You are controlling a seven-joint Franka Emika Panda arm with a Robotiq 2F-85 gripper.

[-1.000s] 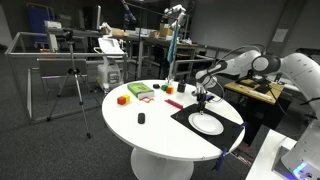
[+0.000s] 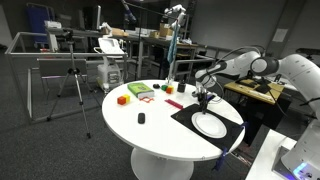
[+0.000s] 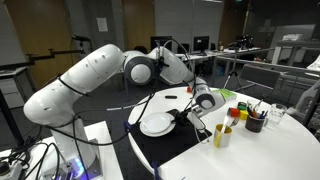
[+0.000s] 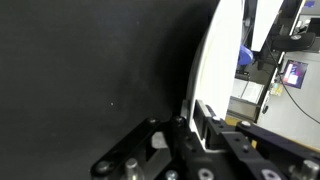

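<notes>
A white plate (image 2: 209, 126) is over the black mat (image 2: 187, 116) on the round white table. In exterior view 2 the plate (image 3: 156, 125) appears left of my gripper (image 3: 181, 118). My gripper (image 2: 203, 106) is at the plate's far edge, low over the mat. In the wrist view the plate (image 4: 218, 55) looks narrow and edge-on, and its rim runs down between the fingertips of my gripper. The gripper is shut on that rim. Whether the plate's underside touches the mat cannot be told.
A yellow cup (image 3: 222, 136) with utensils stands beside the mat, with a dark container (image 3: 255, 121) behind it. A green box (image 2: 143, 89) and a dark object (image 2: 141, 118) lie on the table's other side.
The plate has shifted slightly right and toward the viewer in exterior view 1, and my gripper has moved slightly with it. Other objects stay where they were.
</notes>
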